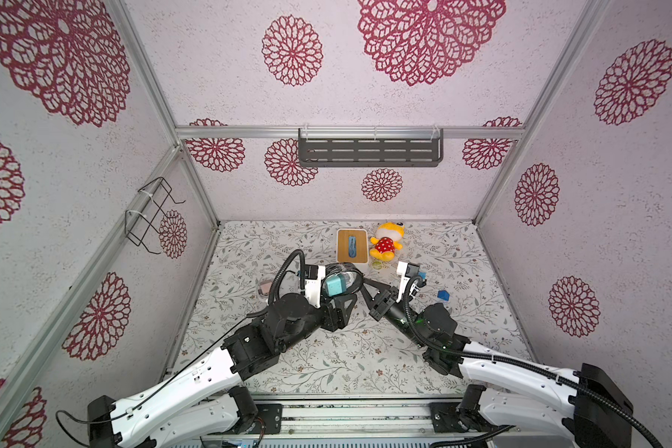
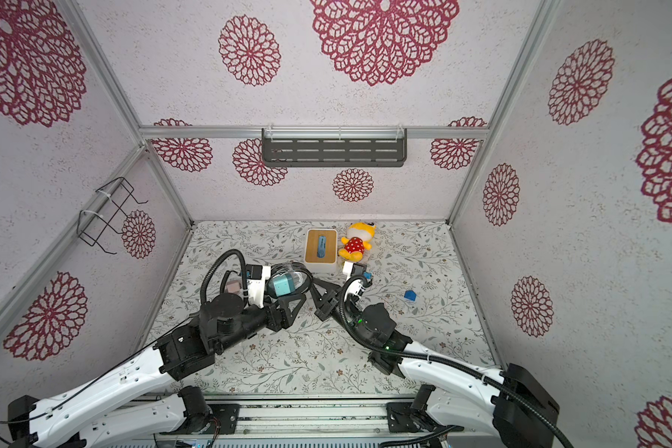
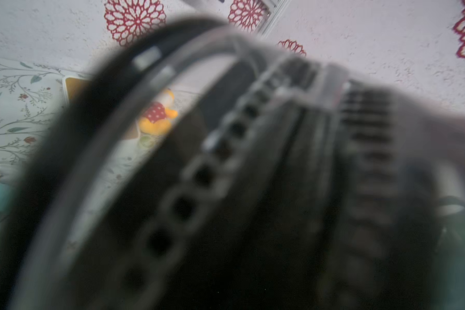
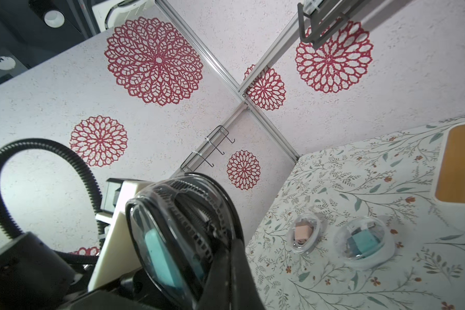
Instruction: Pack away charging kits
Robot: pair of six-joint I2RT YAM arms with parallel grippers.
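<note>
A clear pouch point(image 4: 165, 242) with a black zipped rim, teal piece and dark coiled contents is raised against my left gripper point(image 1: 343, 310). It blocks most of the left wrist view, so the left fingers' closing does not show. My right gripper is shut, its tips right at the pouch's black rim; whether the thin rim is between them cannot be told. On the table lie two other clear cases, one with a pink block point(image 4: 303, 232) and one with a teal block point(image 4: 365, 240).
A white box point(image 2: 321, 267) with a brown lid and a blue item in its slot stands at the back centre. Beside it lies a yellow plush toy point(image 2: 357, 242). A blue block point(image 2: 410, 295) sits to the right. The front table area is clear.
</note>
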